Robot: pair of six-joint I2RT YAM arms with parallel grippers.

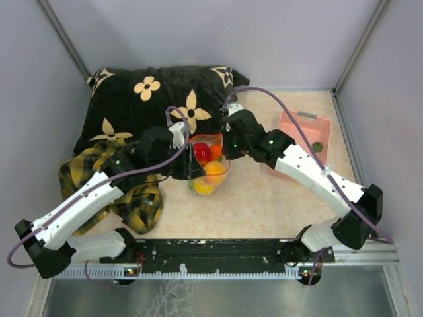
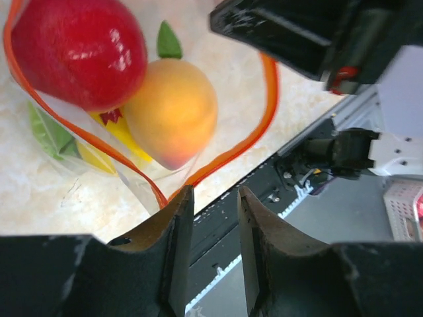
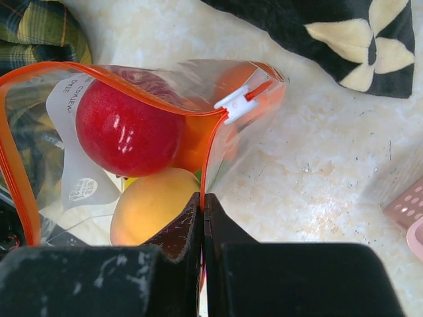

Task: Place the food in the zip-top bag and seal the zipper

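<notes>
The clear zip bag (image 3: 248,142) stands mouth-up with its orange zip rim (image 3: 142,98) spread wide and a white slider (image 3: 236,104) at one end. Inside sit a red fruit (image 1: 202,153), a peach (image 1: 215,172), an orange one (image 1: 217,151) and a yellow one (image 1: 203,187). My right gripper is shut on the bag's rim, which runs down between its fingers. Over the opposite side, my left gripper is part open; the rim's near corner (image 2: 165,198) shows by its left finger, and nothing is visible in its gap.
A pink basket (image 1: 297,125) with a small green item (image 1: 317,146) stands at the right. Behind lies a black flowered cushion (image 1: 155,109), with a yellow checked cloth (image 1: 142,208) at the left. Bare table lies right of the bag.
</notes>
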